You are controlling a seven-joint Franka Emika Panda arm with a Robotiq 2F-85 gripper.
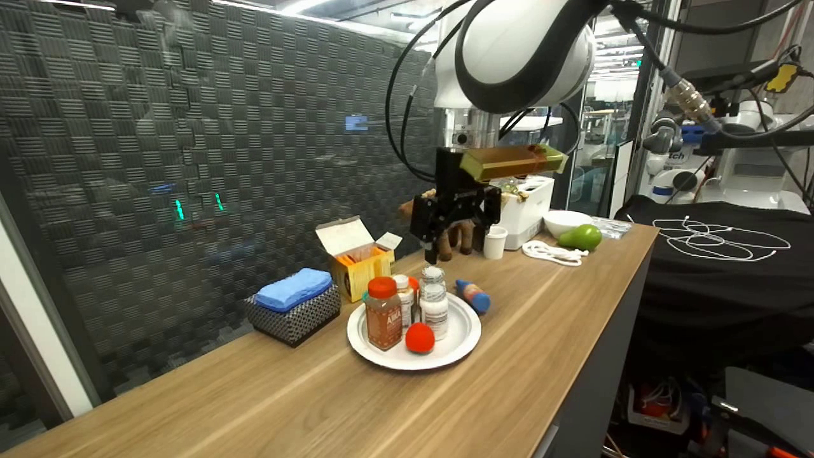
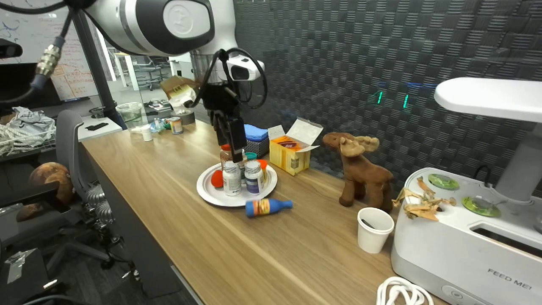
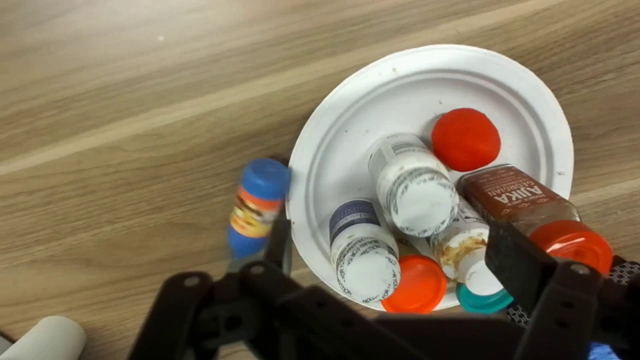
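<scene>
A blue bottle [image 1: 474, 296] with an orange-yellow label lies on its side on the table, just beside the plate rim; it is slightly blurred in the wrist view. Above the plate my gripper hangs open, holding nothing. The white plate [image 2: 207, 195] carries two white pill bottles [image 3: 421, 201] with white caps, a red-lidded Ajika jar [image 1: 383, 320], a red ball [image 1: 420, 338], a stained white bottle [image 3: 462, 240], and containers with orange [image 3: 415, 285] and teal lids [image 3: 483, 299]. The jar and teal lid are partly hidden behind one finger in the wrist view.
Behind the plate stand an open yellow box [image 2: 289, 155] and a dark basket [image 1: 297, 319] with blue cloth. A toy moose [image 2: 366, 175], a paper cup [image 2: 374, 231] and a white planter [image 2: 457, 254] line the wall. The table's front stretch is clear.
</scene>
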